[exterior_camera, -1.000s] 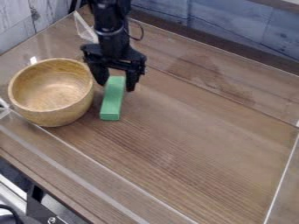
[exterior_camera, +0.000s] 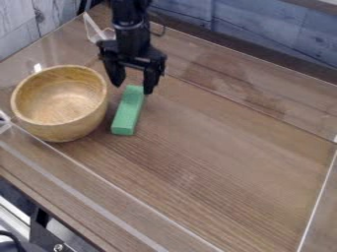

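Note:
My black gripper is at the top centre of the camera view, above and behind a green elongated block lying on the wooden table. Its fingers are apart, with nothing visible between them. The block lies just right of a large tan wooden bowl on the left.
The wooden table is clear to the right and in front. Its edge runs along the lower left, with a dark area beyond. A pale object stands at the upper left behind the gripper, too small to identify.
My gripper was low over the green block about a second ago and has since moved up and back, away from it. The block still lies beside the bowl.

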